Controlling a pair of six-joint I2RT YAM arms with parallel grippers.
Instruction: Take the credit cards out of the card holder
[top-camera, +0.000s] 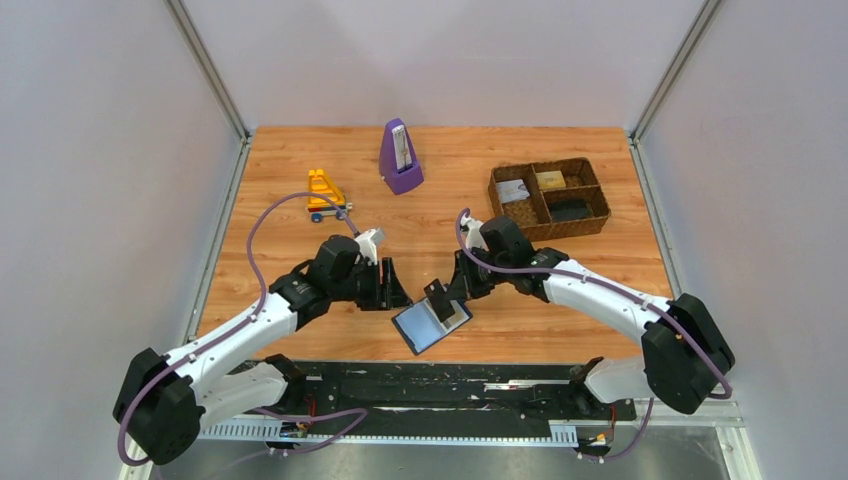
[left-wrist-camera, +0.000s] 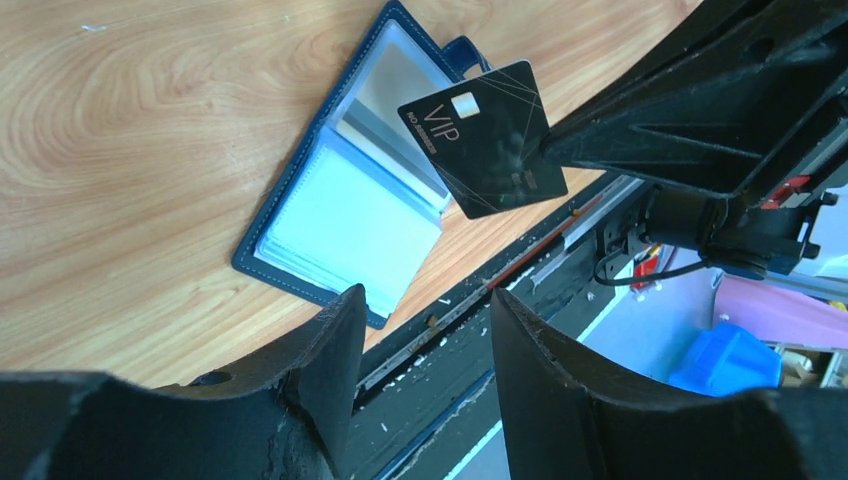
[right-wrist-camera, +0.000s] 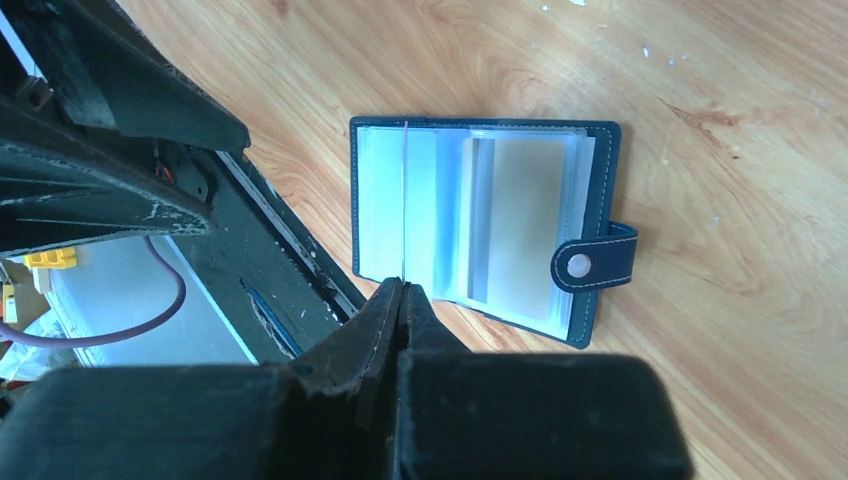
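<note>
The card holder (right-wrist-camera: 520, 210) lies open on the table at the front middle, clear sleeves showing and strap at one side. Above it a black VIP card is held upright in my right gripper, shut on its edge; in the right wrist view the card is a thin line. My left gripper hangs left of the holder with fingers apart and nothing between them.
A purple metronome (top-camera: 400, 158) and a yellow toy (top-camera: 325, 190) stand at the back. A wicker divided box (top-camera: 555, 225) with items sits back right. The table's front edge is close to the holder.
</note>
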